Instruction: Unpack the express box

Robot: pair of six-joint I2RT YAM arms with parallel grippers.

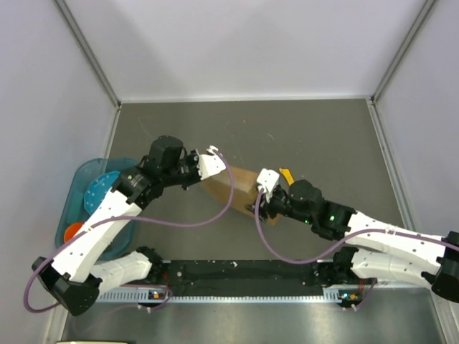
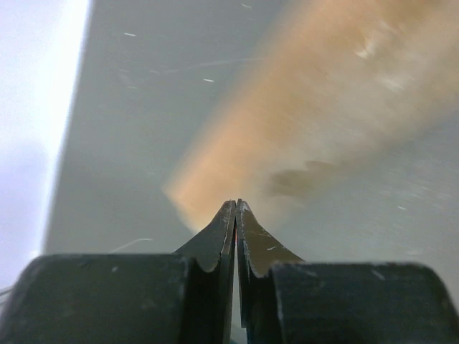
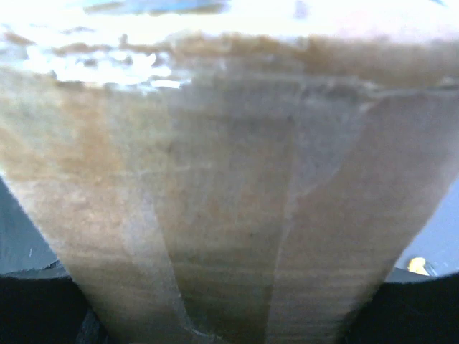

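A brown cardboard box [image 1: 242,180] with clear tape along it sits between the two arms in the top view. My right gripper [image 1: 262,208] grips its near right end; in the right wrist view the taped cardboard [image 3: 222,193] fills the space between the black fingers. At the box's other end is my left gripper, its fingertips together with nothing between them. Behind those tips, the box [image 2: 287,136] appears blurred in the left wrist view, outside the fingers. The box's contents are hidden.
A teal basket [image 1: 72,208] at the left holds a blue dotted item [image 1: 100,190] and an orange one [image 1: 73,231]. Just beyond the right gripper lies a yellow-handled tool [image 1: 287,175]. Bare grey table [image 1: 315,129] stretches behind the box.
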